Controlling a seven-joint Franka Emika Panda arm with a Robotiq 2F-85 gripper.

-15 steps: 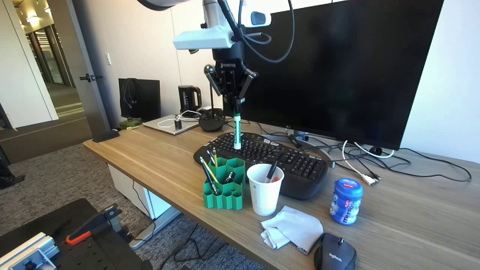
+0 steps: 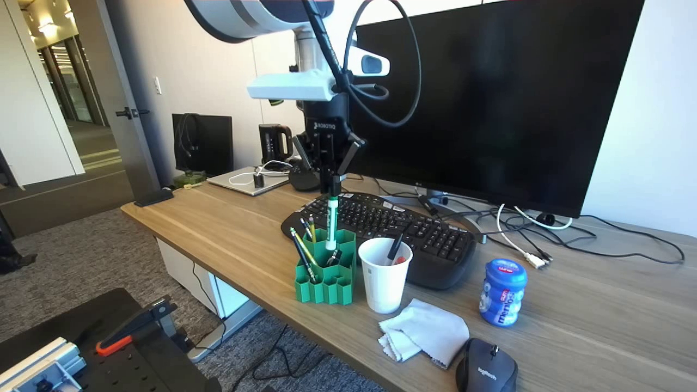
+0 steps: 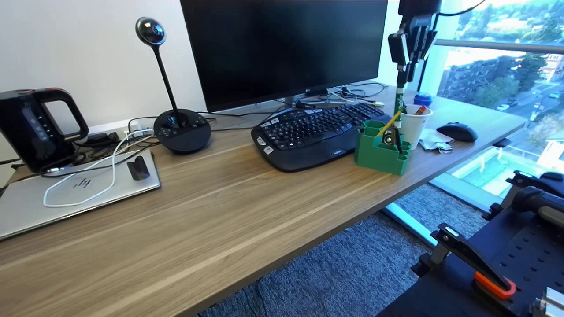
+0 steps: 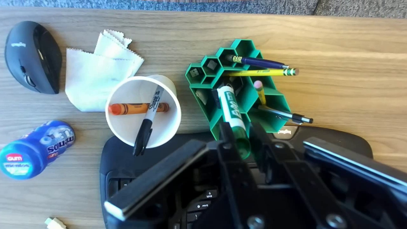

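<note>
A white marker with a green cap and label (image 2: 331, 222) hangs upright, and my gripper (image 2: 331, 186) is shut on its capped top end. Beneath it is the green honeycomb organizer (image 2: 322, 293), whose back cells lie under the marker's lower tip. From the wrist view, the marker (image 4: 231, 107) stretches from between my fingers over the organizer (image 4: 277, 93); whether its tip has entered a cell, I cannot tell. Pens, a yellow pencil (image 4: 263, 72) and a mechanical pencil (image 4: 284, 114) stand in other cells.
A white cup (image 2: 384, 285) holding a black pen and an orange crayon stands close beside the organizer. Behind are the black keyboard (image 2: 431, 238) and a monitor (image 2: 496, 104). A cloth (image 2: 428, 330), mouse (image 2: 487, 369) and blue gum bottle (image 2: 503, 293) lie rightward. Leftward, the desk is clear in front, with a closed laptop, a webcam and a kettle farther back.
With the marker in its grip, my gripper has come down and slightly left in exterior view 1, from above the keyboard to over the organizer's back cells.
</note>
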